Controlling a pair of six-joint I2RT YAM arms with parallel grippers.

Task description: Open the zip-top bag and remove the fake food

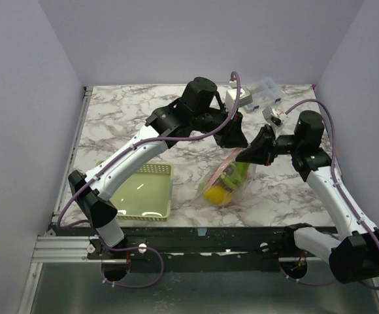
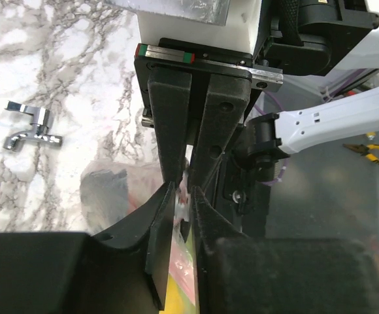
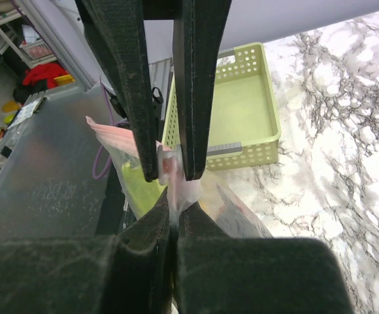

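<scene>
The zip top bag [image 1: 223, 183], holding yellow and green fake food, hangs at the front centre of the table below both grippers. My right gripper is shut on the bag's pink top edge, which bunches between its fingertips in the right wrist view. My left gripper [image 1: 234, 140] is at the bag's top next to the right one; in the left wrist view its fingertips [image 2: 166, 229] lie close together at the pinched film, and whether they grip it is hard to tell.
An empty green basket [image 1: 140, 193] stands at the front left. A clear plastic container [image 1: 268, 88] is at the back right. A small metal faucet piece [image 2: 36, 131] shows on the marble table in the left wrist view.
</scene>
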